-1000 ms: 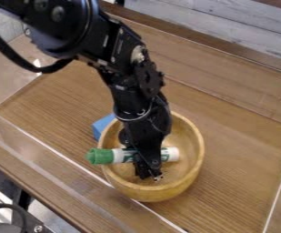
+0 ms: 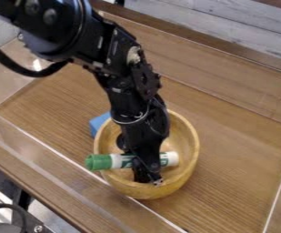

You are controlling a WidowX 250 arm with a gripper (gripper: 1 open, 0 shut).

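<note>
A yellow bowl [image 2: 179,182] stands on the wooden table near its front edge. A white tube with a green cap [image 2: 104,161] lies across the bowl, its capped end at the left rim. My black gripper [image 2: 143,162] reaches down into the bowl and is shut on the tube around its middle; the fingertips are partly hidden in shadow.
A blue object [image 2: 99,122] lies just behind the bowl on the left. The table [image 2: 227,109] is clear to the right and back. A black cable [image 2: 6,211] and a pale edge are at the front left.
My gripper, the tube and the bowl have shifted slightly to the left, with the arm's upper part moving a little.
</note>
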